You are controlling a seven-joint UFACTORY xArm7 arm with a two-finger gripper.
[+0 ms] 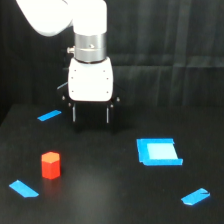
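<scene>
A red-orange hexagonal prism [51, 165] sits on the black table at the front left. My white gripper [91, 116] hangs behind it and to its right, pointing down, with its two thin dark fingers spread wide. Nothing shows between them, and they are clear of the prism. To the right of centre lies a white square [162, 151] bordered by blue tape [142, 150], with nothing standing on it.
Blue tape strips [23, 188] mark the table at front left, back left [49, 115] and front right [195, 197]. A dark curtain [160, 60] closes off the back. The table between prism and square is bare.
</scene>
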